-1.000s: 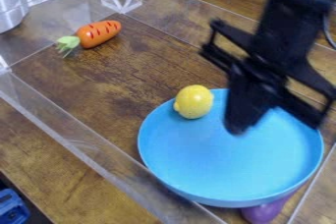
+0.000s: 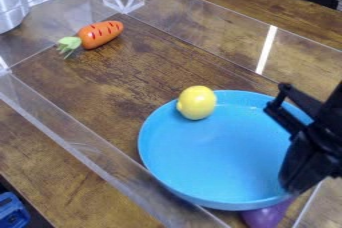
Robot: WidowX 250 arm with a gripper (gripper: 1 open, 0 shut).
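A blue plate [image 2: 207, 150] lies on the wooden table, with a yellow lemon [image 2: 197, 102] on its upper left part. My dark gripper [image 2: 297, 168] is at the plate's right edge, partly out of frame; its finger gap is hard to make out. Part of a purple object [image 2: 267, 215], possibly an eggplant, shows beside the plate at the bottom right. An orange toy carrot [image 2: 99, 34] with a green top lies at the upper left.
Clear plastic walls border the wooden area [image 2: 120, 82]. A white and grey patterned cloth hangs at the top left, and a blue item [image 2: 10, 212] sits at the lower left outside the wall. Open wood lies between carrot and plate.
My gripper has moved from over the middle and back of the plate down and rightward to its right edge, uncovering more of the table at the upper right.
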